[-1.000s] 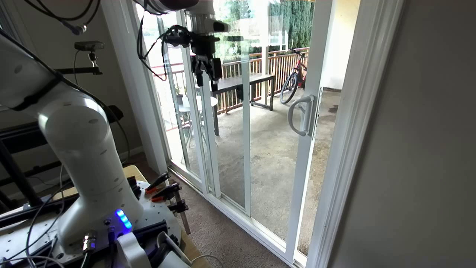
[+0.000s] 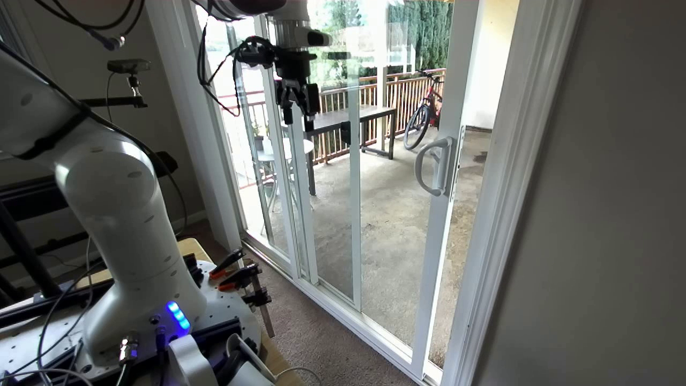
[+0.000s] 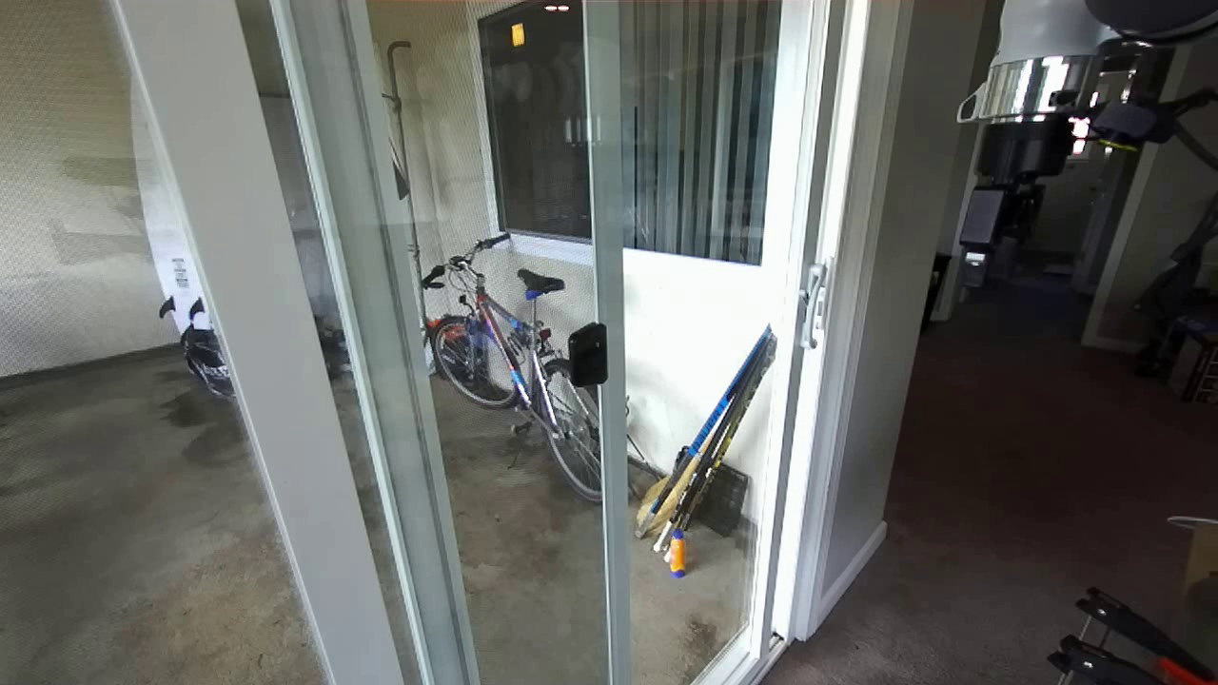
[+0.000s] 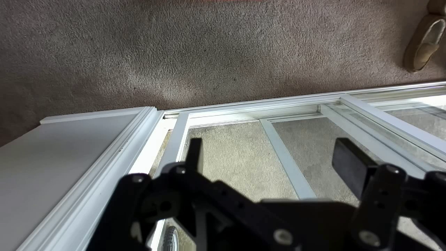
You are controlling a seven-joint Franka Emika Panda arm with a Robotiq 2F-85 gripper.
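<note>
My gripper point(image 2: 299, 122) hangs fingers down in front of the glass, well to the left of the door handle in exterior view 1. The wrist view has the gripper with its fingers wide apart and nothing between them. A white sliding glass door point(image 2: 434, 257) stands slightly ajar, with a narrow gap between its edge and the right jamb. On that edge is a grey D-shaped handle point(image 2: 432, 166), clear of my fingers. In exterior view 2 the gripper point(image 3: 973, 280) appears at the upper right, apart from the glass.
A white door frame point(image 2: 508, 212) and grey wall point(image 2: 617, 193) bound the right side. Clamps point(image 2: 241, 276) stick out from my base table. Outside are a dark table point(image 2: 347, 118) and a bicycle point(image 3: 514, 354). Carpet point(image 4: 209, 54) lies clear, with a brown shoe point(image 4: 424, 44) at one side.
</note>
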